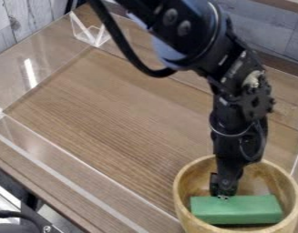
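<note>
A wooden bowl [188, 182] sits at the lower right, holding a green block [235, 210] in its bottom. My black gripper [224, 189] reaches down into the bowl from above, its tip at the block's upper edge. Its fingers are dark and seen edge-on, so I cannot make out how far apart they are or whether they touch the block.
A wooden table [102, 118] fills the view, mostly bare to the left of the bowl. A clear plastic stand [93, 32] is at the back left. Dark cables lie at the lower left corner.
</note>
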